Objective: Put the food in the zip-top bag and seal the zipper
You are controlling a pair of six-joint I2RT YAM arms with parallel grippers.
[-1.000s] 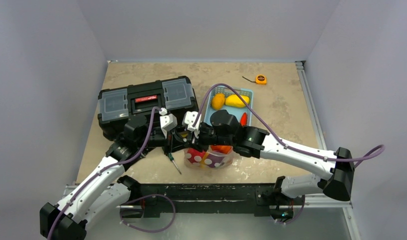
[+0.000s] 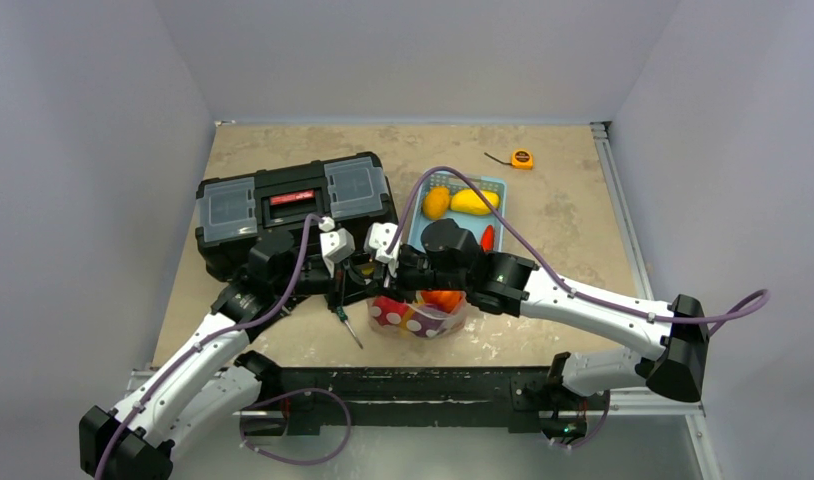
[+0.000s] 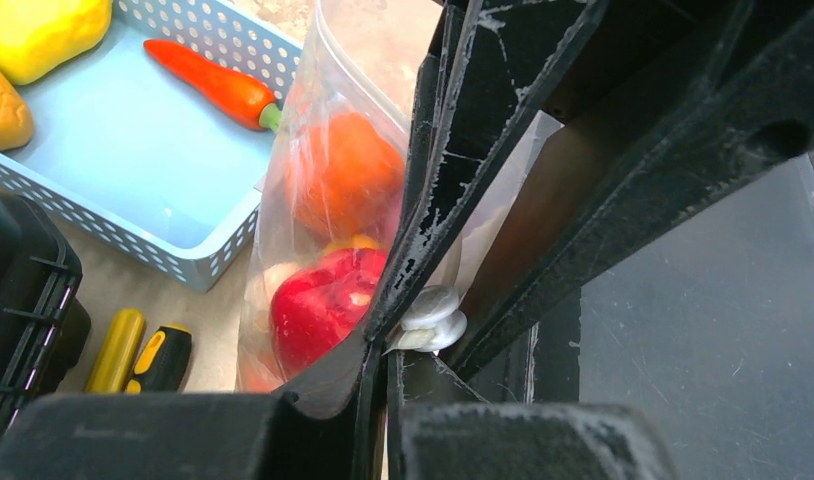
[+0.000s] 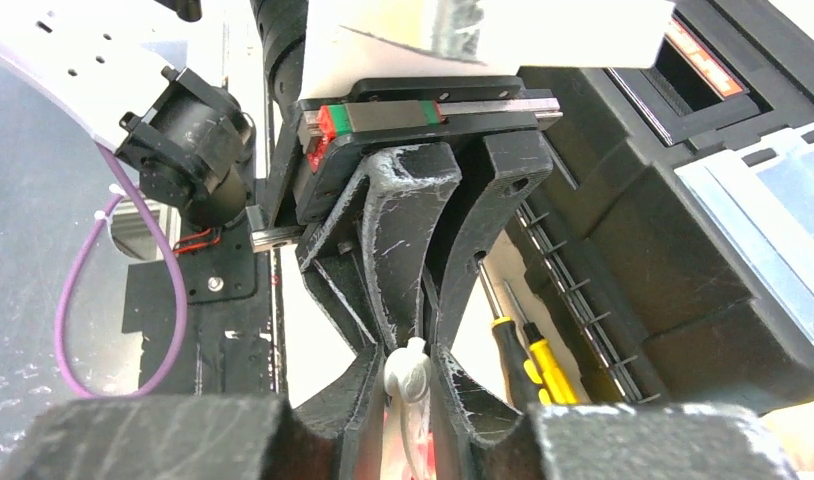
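Note:
The clear bag (image 3: 266,290) holds an orange pepper (image 3: 348,170) and a red food item (image 3: 323,305). White-dotted patches show on its front (image 2: 418,318). By its top edge is a whitish zipper slider (image 3: 431,320). My left gripper is shut by that end, with a thin bit of the bag's edge running in at its fingertips. Close around the slider (image 4: 408,375) stand the fingertips of my right gripper, one on each side. Whether they press on it cannot be told. From above, both grippers meet and hide this spot.
Behind the bag a blue basket (image 3: 133,222) holds a red chili pepper (image 3: 211,83) and yellow foods. A black toolbox (image 2: 283,200) stands back left. Two screwdrivers (image 4: 511,360) lie by it. A tape measure (image 2: 522,159) sits far back; the right side is clear.
Both arms look unmoved. The lower front of the bag has shifted slightly, and its dotted patches look a little different.

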